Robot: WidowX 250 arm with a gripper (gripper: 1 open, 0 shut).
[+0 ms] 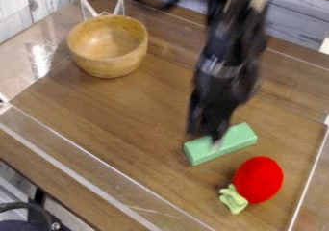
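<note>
A green block [234, 139] lies on the wooden table at the lower right. Just below it is a red rounded object [257, 178] with a pale green piece [233, 199] at its lower left. The dark gripper [207, 122] is a motion blur above the green block, its fingertips near the block's upper left. Whether the gripper is open or shut is too blurred to make out.
A wooden bowl [108, 57] stands at the upper left of the table [103, 129]. The middle left of the table is clear. A white slatted surface borders the back.
</note>
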